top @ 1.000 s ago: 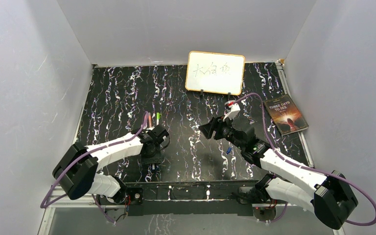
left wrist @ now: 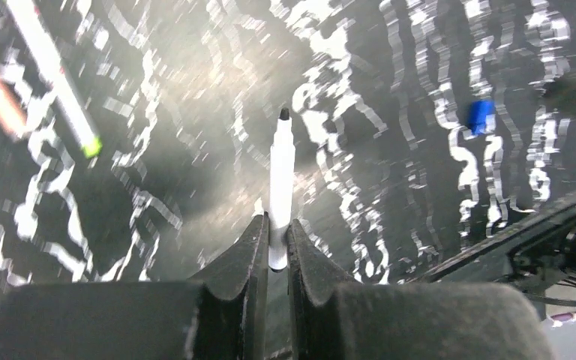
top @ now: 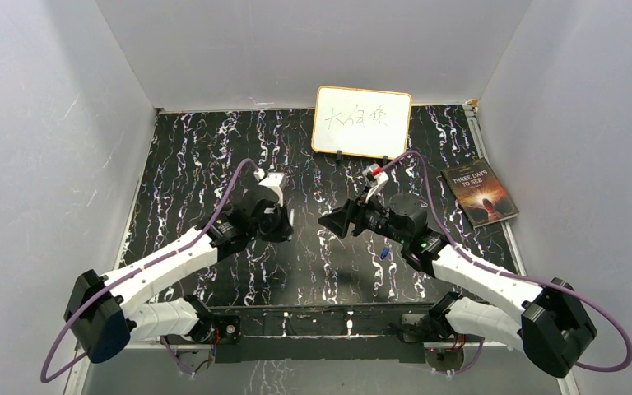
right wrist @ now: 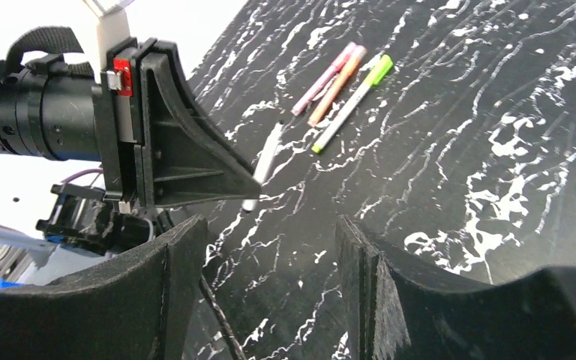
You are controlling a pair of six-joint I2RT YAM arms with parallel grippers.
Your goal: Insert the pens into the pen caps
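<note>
A slim white pen [left wrist: 282,169] with a black tip is gripped between the fingers of my left gripper, its tip pointing away from the fingers. The same pen [right wrist: 267,159] shows beyond the left gripper's dark finger in the right wrist view, held above the table. Facing it across a gap, my right gripper [top: 332,224] stands open with nothing between its fingers. A small blue cap [top: 384,253] lies on the table beside the right arm; the left wrist view shows this blue cap [left wrist: 481,117] on the right.
Three capped pens lie side by side: pink [right wrist: 324,78], orange [right wrist: 337,86] and green-capped white [right wrist: 352,105]. A whiteboard [top: 361,122] stands at the back and a book [top: 480,192] at the right edge. The table's centre is clear.
My left gripper has risen off the front of the table and swung inward with the white pen, now aimed across the table. The right arm has shifted slightly left, still open.
</note>
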